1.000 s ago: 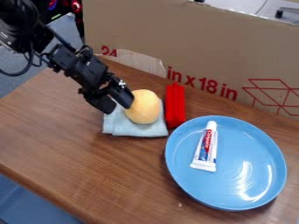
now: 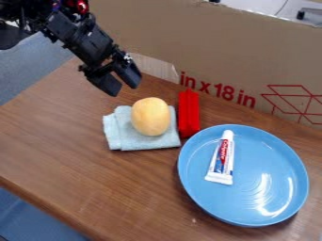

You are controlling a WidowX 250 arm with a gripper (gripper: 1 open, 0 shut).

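Observation:
My gripper (image 2: 120, 80) hangs in the upper left of the camera view, above and left of a round yellow bun-like object (image 2: 151, 116), apart from it, with its fingers appearing open and empty. The yellow object rests on a folded light-blue cloth (image 2: 122, 134). Just right of them lies a red item (image 2: 189, 113). A blue plate (image 2: 266, 188) at the right holds a white toothpaste tube (image 2: 221, 157).
A cardboard box wall (image 2: 227, 47) runs along the back of the wooden table (image 2: 88, 179). The table's front left is bare, and its edge shows at the lower left.
My gripper has lifted up and to the left, away from the yellow object, which stays on the cloth.

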